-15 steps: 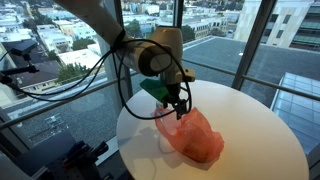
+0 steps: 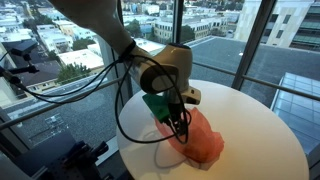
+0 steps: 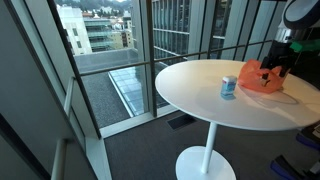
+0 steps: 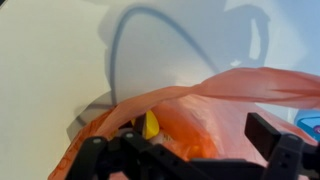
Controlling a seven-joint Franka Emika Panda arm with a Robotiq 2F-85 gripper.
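An orange-pink, thin plastic bag (image 2: 202, 137) lies spread on the white round table, with its mouth seen from above in the wrist view. My gripper (image 2: 183, 132) is at the bag's near left side, pointing down. In the wrist view the gripper is open, its dark fingers (image 4: 264, 134) wide apart, with the bag's orange film (image 4: 220, 118) between and below them. Inside the bag something yellow (image 4: 151, 125) shows beside the left finger; most of it is hidden. A blue-and-white carton (image 3: 228, 87) stands on the table apart from the bag.
The white table (image 3: 190, 85) is bare around the bag and carton, with its round edge close to the windows. A blue item (image 4: 310, 124) shows at the right edge of the wrist view. Black cables loop beside the arm.
My gripper has come down toward the bag, lower than it was a second ago. The bag lies in about the same place.
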